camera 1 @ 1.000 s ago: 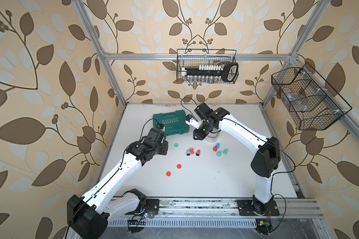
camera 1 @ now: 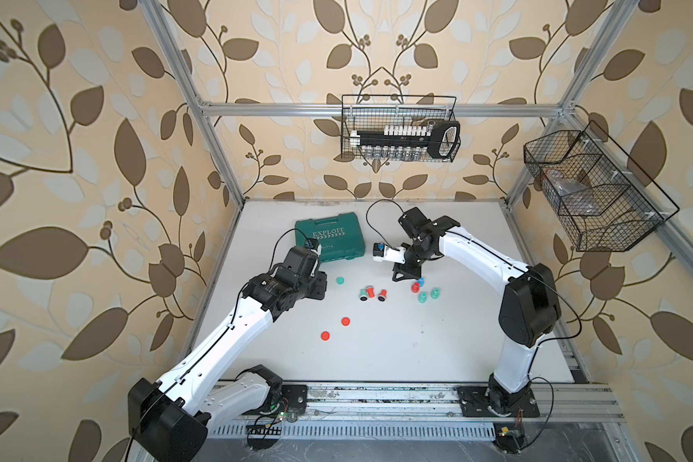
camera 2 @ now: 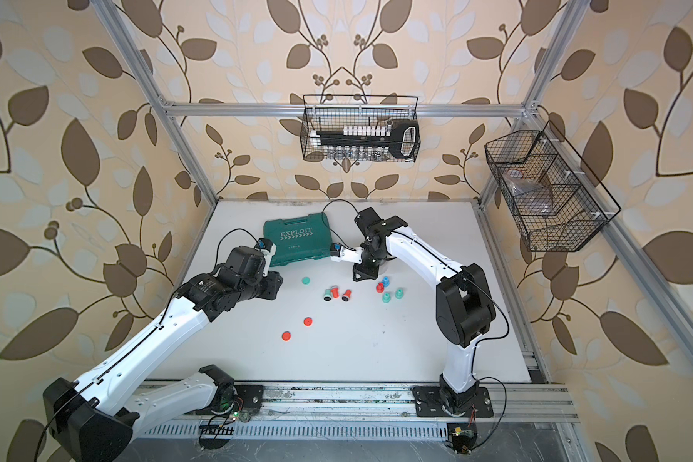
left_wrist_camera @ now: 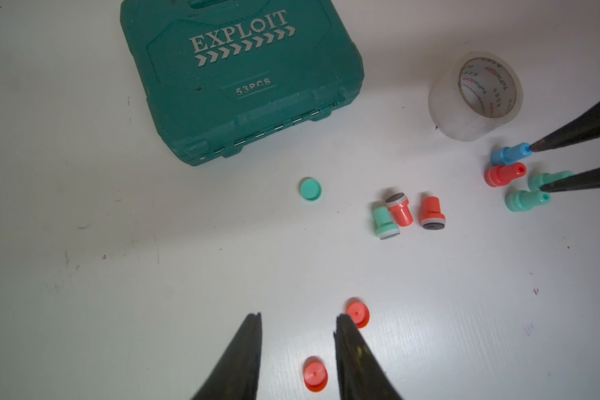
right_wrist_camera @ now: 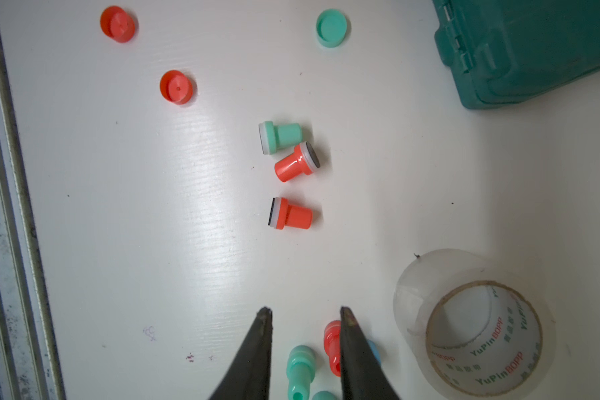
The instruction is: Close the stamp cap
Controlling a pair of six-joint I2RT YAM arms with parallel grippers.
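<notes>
Three uncapped stamps lie on their sides mid-table: a green stamp (left_wrist_camera: 385, 222), a red stamp (left_wrist_camera: 400, 209) close against it and another red stamp (left_wrist_camera: 432, 214) a little apart. Their loose caps rest nearby: a green cap (right_wrist_camera: 331, 28), a red cap (right_wrist_camera: 176, 87) and a second red cap (right_wrist_camera: 118, 24). My left gripper is part open over the table's left side, nothing between its fingers. My right gripper is part open and empty too, near a standing group of stamps: a red one (right_wrist_camera: 333, 336), two green ones (right_wrist_camera: 300, 363) and a partly hidden blue one (right_wrist_camera: 374, 349).
A clear tape roll (right_wrist_camera: 493, 333) stands on the right beside the upright stamps. At the back lies a green tool case (left_wrist_camera: 246, 73). The table's left and front parts are free. Wire baskets (camera 1: 400, 131) hang on the back wall and at the right.
My right arm has swung to the right, toward the upright stamps, and now covers the tape roll in the top left view. The left arm and the objects look unmoved.
</notes>
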